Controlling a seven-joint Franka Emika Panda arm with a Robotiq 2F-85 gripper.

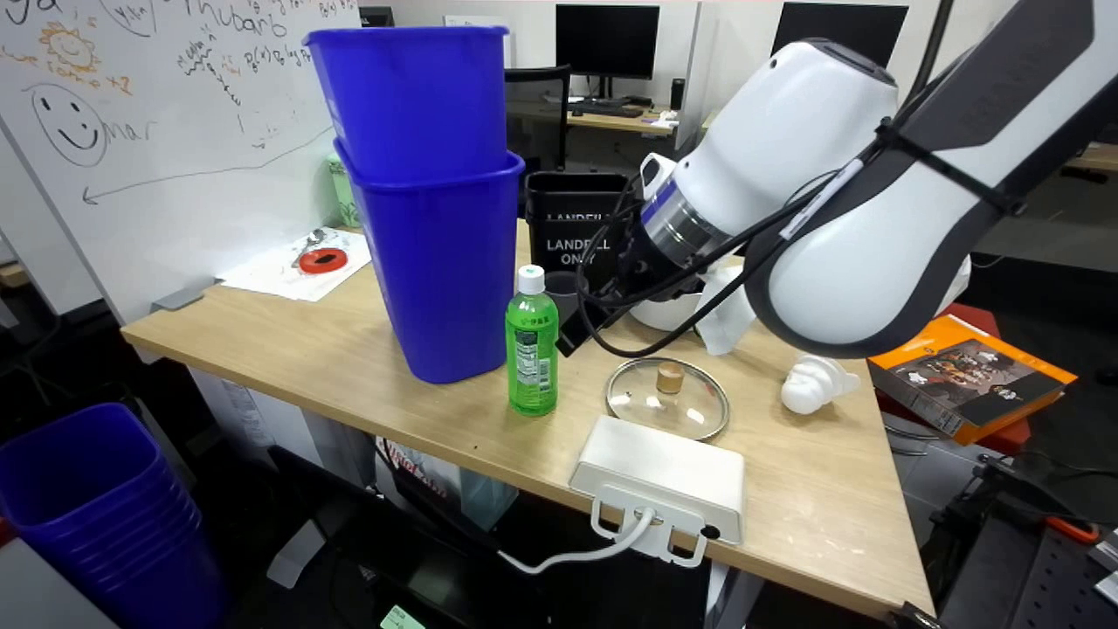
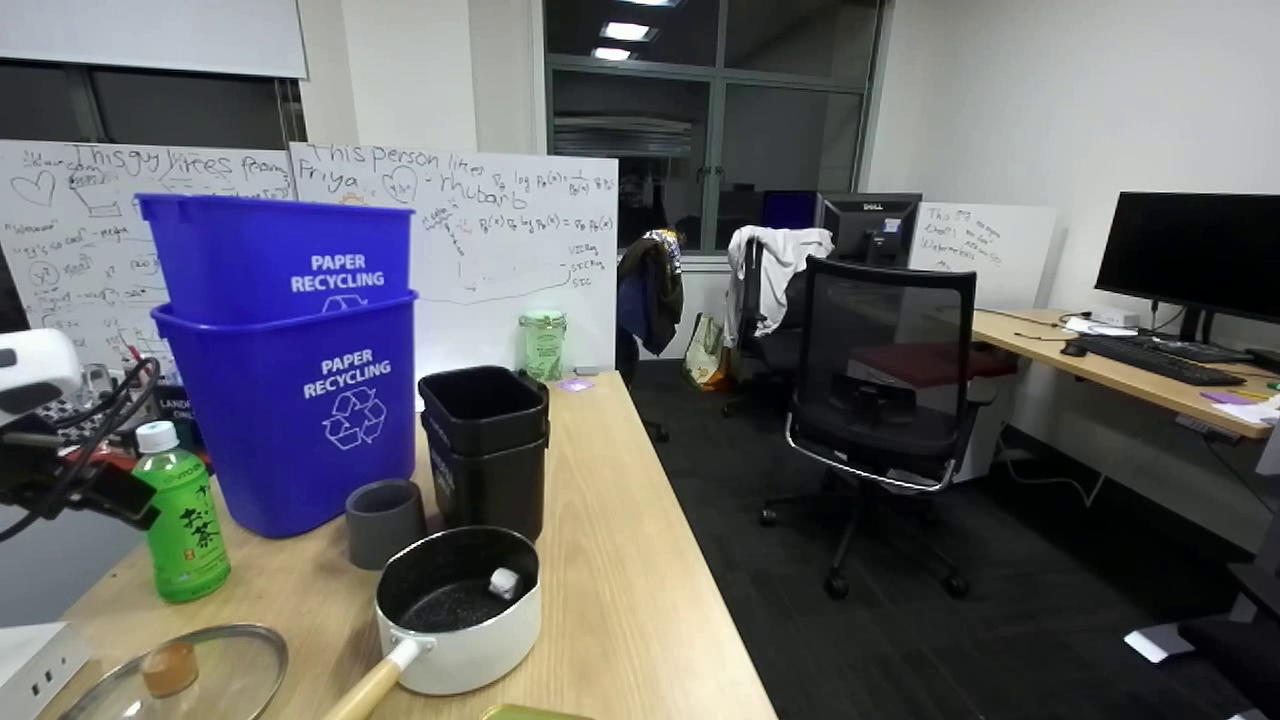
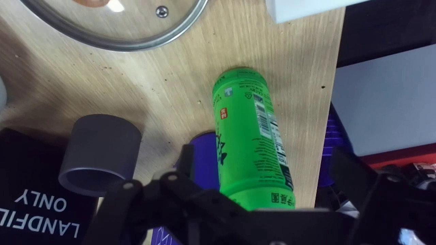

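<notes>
A green tea bottle (image 1: 532, 351) with a white cap stands upright on the wooden table, in front of the stacked blue bins. My gripper (image 1: 567, 341) is open and close beside the bottle in exterior view 1. From the wrist, the bottle (image 3: 251, 139) appears between the two dark fingers, with wood showing on its right side; the cap end is hidden behind the gripper body. Exterior view 2 shows the gripper's dark tip (image 2: 126, 498) at the bottle (image 2: 186, 516), about label height. Whether a finger touches it, I cannot tell.
Blue recycling bins (image 2: 282, 420) stand just behind the bottle. Around it are a grey cup (image 2: 384, 524), black landfill bins (image 2: 486, 462), a white pot (image 2: 474, 654), a glass lid (image 1: 667, 398) and a white box (image 1: 660, 472). Open wood lies at the table's front left.
</notes>
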